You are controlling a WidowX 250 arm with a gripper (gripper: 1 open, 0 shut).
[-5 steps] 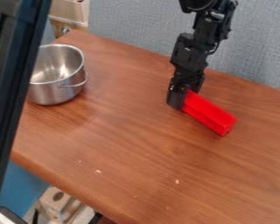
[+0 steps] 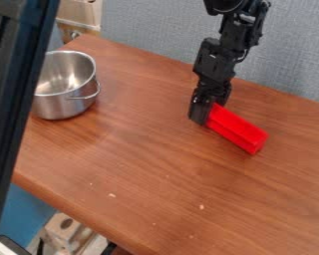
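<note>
A black gripper [image 2: 207, 110] reaches down from the top of the view to the right half of the wooden table. It is shut on the upper-left end of a long red block [image 2: 237, 128], which lies angled toward the lower right, at or very near the tabletop. The fingertips are partly hidden behind the block and hard to make out. A steel pot [image 2: 63, 95] stands at the table's left side.
The wooden table [image 2: 136, 179] is clear in the middle and front. A grey padded wall [image 2: 149, 25] runs along the back. A dark vertical frame [image 2: 16, 90] crosses the left edge of the view.
</note>
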